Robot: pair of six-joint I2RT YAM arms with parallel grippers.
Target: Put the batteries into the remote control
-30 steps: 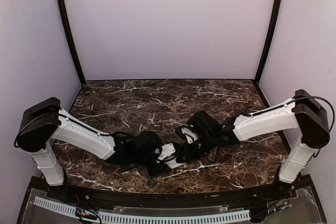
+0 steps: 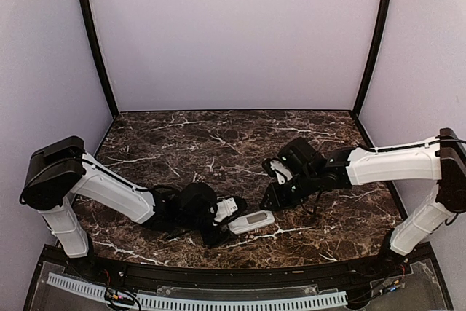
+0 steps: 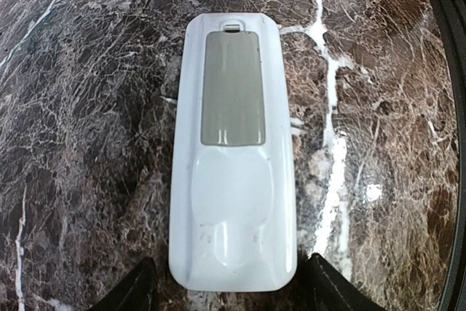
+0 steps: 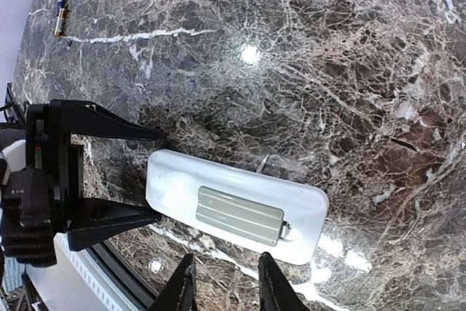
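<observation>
The white remote control point(image 3: 233, 202) lies back side up on the marble table, its grey battery cover point(image 3: 233, 89) seated in its recess with the latch end showing. My left gripper stands open at the remote's plain end, one finger off each side, with gaps visible. Past the other end of the remote, my right gripper hangs open over the table, nothing between its fingertips. A small blue and gold battery point(image 4: 60, 16) rests on the table at the upper left of the right wrist view. The closed cover hides the compartment's inside.
Bare marble point(image 2: 233, 136) stretches behind both arms. Along the front runs the table's dark edge point(image 2: 218, 273), with a white slotted strip point(image 2: 240, 304) below it. Walls close in the left, right and back.
My right gripper has moved right, away from the remote, uncovering its grey panel in the top view. The left gripper has shifted slightly to the left.
</observation>
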